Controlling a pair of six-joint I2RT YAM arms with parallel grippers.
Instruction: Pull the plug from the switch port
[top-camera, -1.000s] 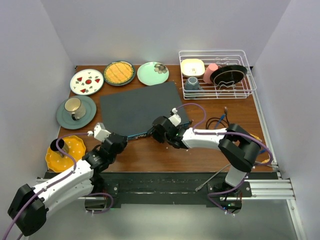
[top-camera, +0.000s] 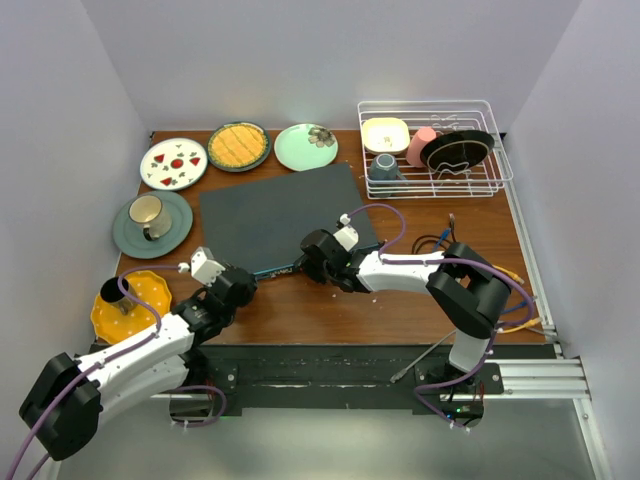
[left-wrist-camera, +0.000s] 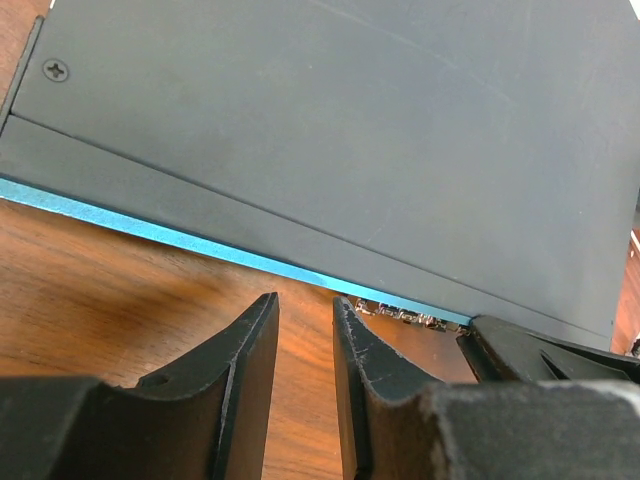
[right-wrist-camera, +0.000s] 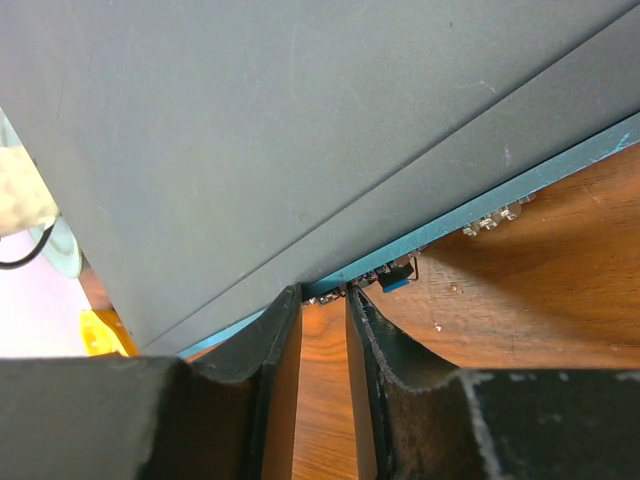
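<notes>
The dark grey switch (top-camera: 270, 215) lies on the table with a light blue front strip and a row of small ports (left-wrist-camera: 395, 312) beneath it. In the right wrist view my right gripper has its fingertips at that port row, closed on something small and mostly hidden; a small black-and-blue piece (right-wrist-camera: 396, 277) is just right of the tips. My left gripper is part open at the front edge, left of the right one, with nothing visible between its fingers. I cannot make out the plug clearly.
Plates (top-camera: 173, 164), a mug (top-camera: 147, 213) and a yellow dish (top-camera: 130, 318) line the left and back. A dish rack (top-camera: 470, 180) stands back right; cables (top-camera: 515, 315) lie at the right. Wood is clear in front of the switch.
Both arms have shifted slightly near the switch's front edge since a second ago; the switch appears unmoved.
</notes>
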